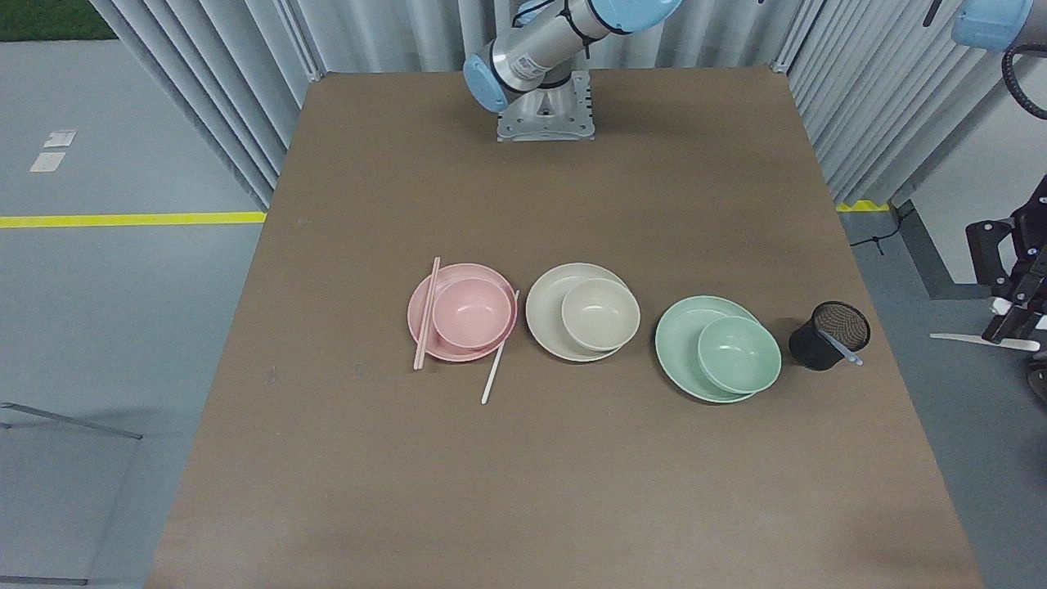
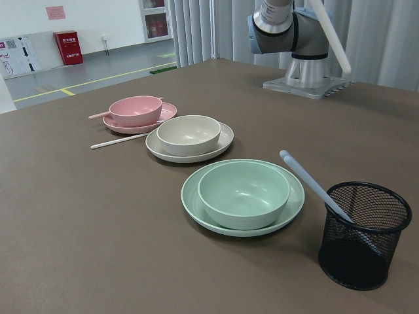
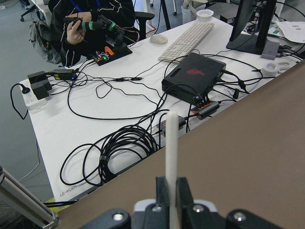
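Observation:
My gripper is shut on a white chopstick, held out past the table's right edge, also seen at the far right of the front view. Left to right on the table stand a pink plate with pink bowl and pink chopsticks on it, a white plate with white bowl, and a green plate with green bowl. Another white chopstick lies beside the pink plate. A black mesh cup holds a light blue utensil.
The brown table is clear in front of and behind the dishes. My arm's base stands at the back. In the wrist view, a white desk with cables, keyboard and a seated person adjoins the table edge.

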